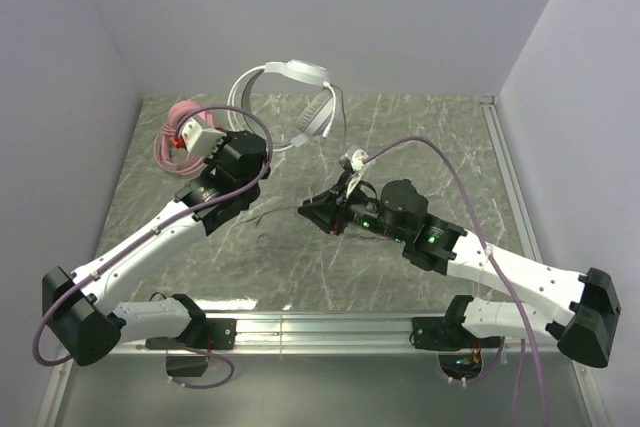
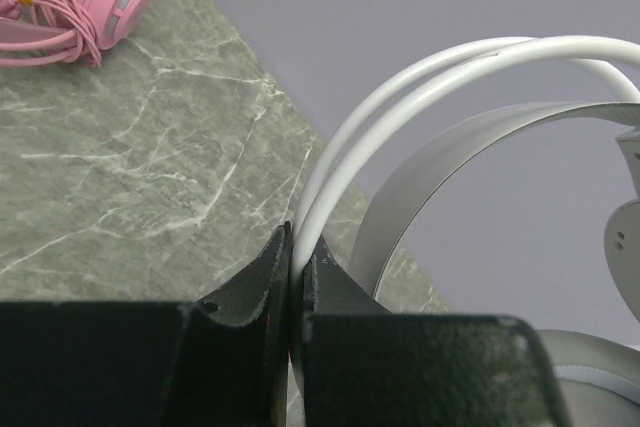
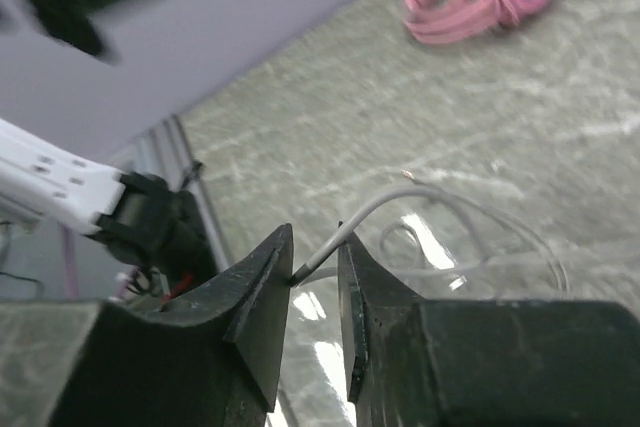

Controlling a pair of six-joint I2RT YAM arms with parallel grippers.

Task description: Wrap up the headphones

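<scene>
White over-ear headphones (image 1: 301,70) are held up off the table at the back, one ear cup (image 1: 315,113) facing the middle. My left gripper is shut on their thin white headband wire (image 2: 345,162); in the top view its fingertips are hidden behind the arm. The thin grey cable (image 3: 365,214) reaches my right gripper, which is partly open low over the middle of the table. The cable runs through the gap between its fingers, against the left one. Beyond them, a loose bend of cable lies over the marble.
Pink headphones (image 1: 185,112) with a bundled pink cord lie at the back left, close to my left arm. Grey walls close in the back and sides. The marble table (image 1: 440,137) is clear at the back right.
</scene>
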